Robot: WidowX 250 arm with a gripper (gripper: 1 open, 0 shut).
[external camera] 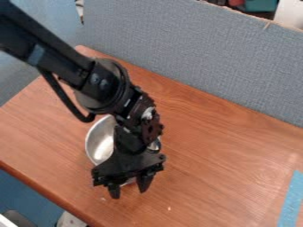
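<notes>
My black arm reaches down from the upper left to the gripper point(128, 184), which hangs low over the front left of the wooden table, its two fingers pointing down and spread apart. Behind it a shiny metal pot point(99, 139) is mostly hidden by the arm and gripper; only its left part and a small piece at the right show. Whether anything sits between the fingers or inside the pot I cannot tell.
The wooden table point(225, 160) is clear to the right, with a strip of blue tape point(291, 197) at its right side. A grey padded wall point(201, 58) runs along the back. The table's front left edge is close to the pot.
</notes>
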